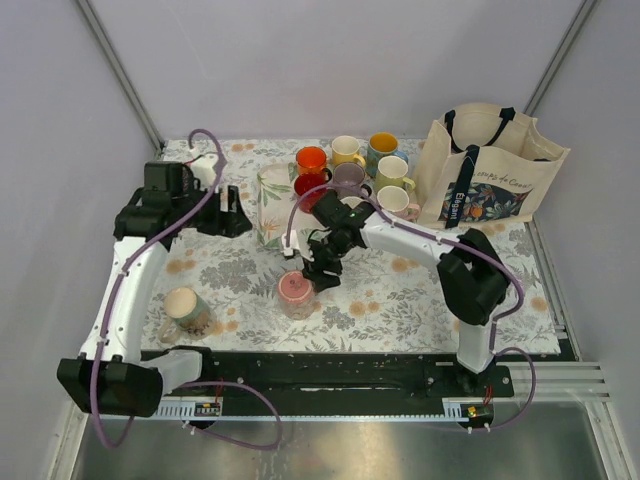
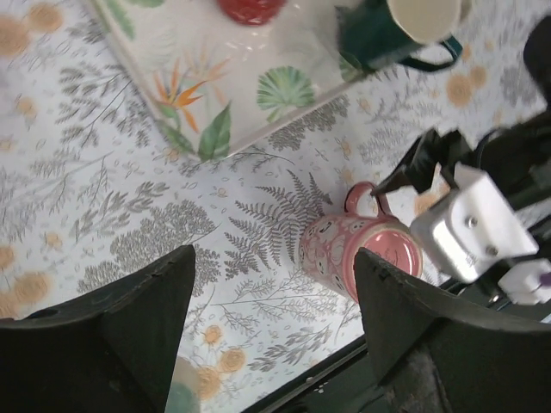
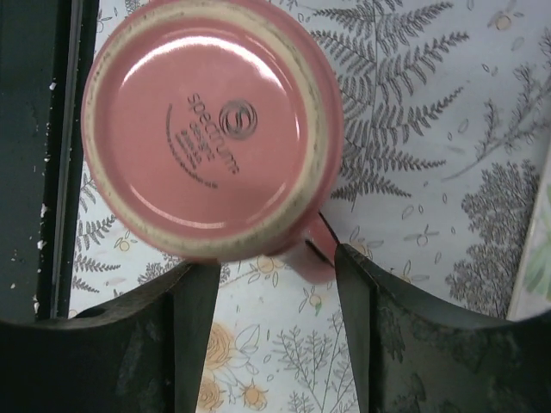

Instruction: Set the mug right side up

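The pink mug (image 1: 296,297) stands upside down near the front middle, its base facing up; in the right wrist view its pink bottom (image 3: 202,129) fills much of the picture, with the handle (image 3: 312,258) toward the fingers. My right gripper (image 1: 322,275) hangs over the mug, open, its fingertips (image 3: 366,301) at the mug's edge. My left gripper (image 1: 230,222) is raised at the left of the white tray (image 2: 215,138), open and empty; its fingers (image 2: 112,353) frame bare table in the left wrist view.
Several mugs (image 1: 383,150) crowd the back middle, with a canvas bag (image 1: 490,165) at back right. Another mug (image 1: 185,310) lies at the front left, by the table's front edge. The table right of the pink mug is clear.
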